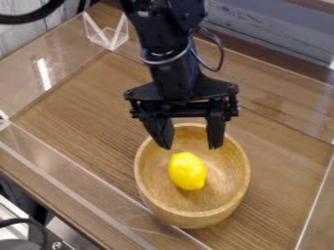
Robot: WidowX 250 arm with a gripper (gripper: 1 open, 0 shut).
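Observation:
A yellow oval object [187, 171] lies in a round wooden bowl [225, 200] at the front centre of the camera view. Directly above the bowl hangs my black gripper [190, 130], open, its two fingers spread over the back part of the bowl, one to each side, with nothing seen between them. The yellow object sits below and between the fingers, apart from them.
The bowl stands on a wooden table [72, 122]. Small clear plastic pieces are at the back left and the left edge. A black cable enters at the bottom left. Bare table lies left and right of the bowl.

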